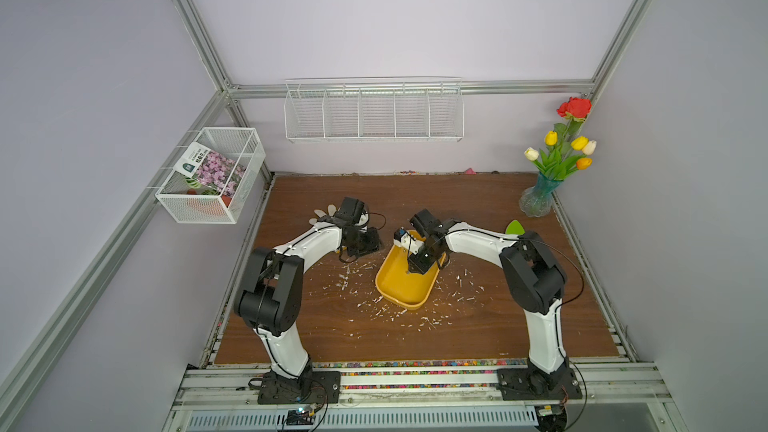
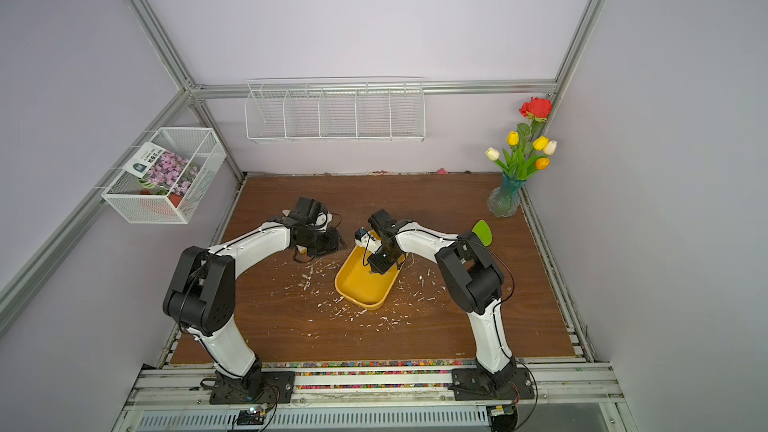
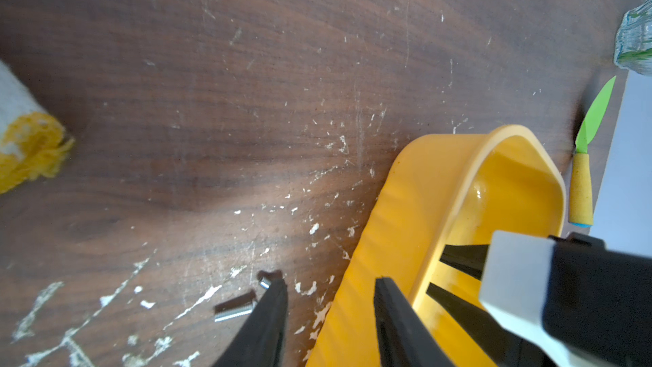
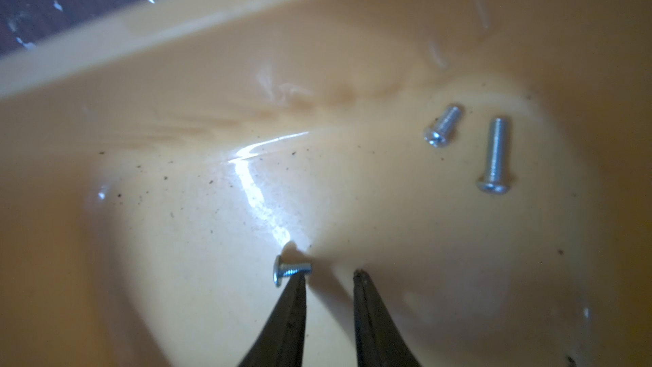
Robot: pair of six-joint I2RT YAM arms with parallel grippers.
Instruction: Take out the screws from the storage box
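Observation:
The yellow storage box point(image 1: 405, 289) stands mid-table. My right gripper is inside it, low over the floor, with its fingers open. A short screw point(image 4: 292, 269) lies at the outer side of the left fingertip, not between the fingers; whether they touch I cannot tell. Farther off in the box lie another short screw point(image 4: 443, 125) and a longer screw point(image 4: 496, 156). My left gripper hangs open and empty over the table, left of the box. Near its fingers a longer screw point(image 3: 234, 306) and a small screw point(image 3: 270, 278) rest on the table.
White scratches and flecks mark the brown table point(image 1: 336, 336). A green-bladed trowel point(image 3: 594, 119) lies right of the box, and a flower vase point(image 1: 537, 198) stands at the back right. A white-and-yellow cloth item point(image 3: 27, 136) lies left. The front of the table is clear.

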